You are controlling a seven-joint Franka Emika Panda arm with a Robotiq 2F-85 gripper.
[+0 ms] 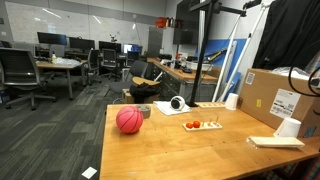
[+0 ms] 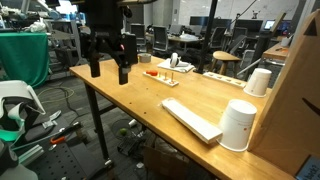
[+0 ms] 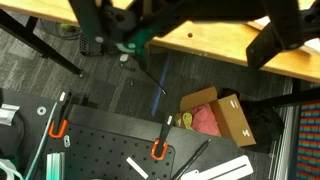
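My gripper (image 2: 109, 74) hangs at the table's near edge in exterior view 2, its two dark fingers apart with nothing visible between them. In the wrist view the gripper also shows a wide gap, with the table edge and floor beyond. A pink-red ball (image 1: 129, 119) rests on the left of the wooden table (image 1: 170, 155). Farther right lies a light board (image 1: 202, 126) bearing small red pieces and pegs. At the right edge are a long white block (image 2: 192, 121) and an upside-down white cup (image 2: 238, 125).
A second white cup (image 2: 258, 81) stands farther back, near a large cardboard box (image 1: 270, 98). White headphones (image 1: 178, 102) sit behind the board. Below the table, the wrist view shows an open cardboard box (image 3: 218, 118) and a black perforated plate (image 3: 110, 145). The table's middle is clear.
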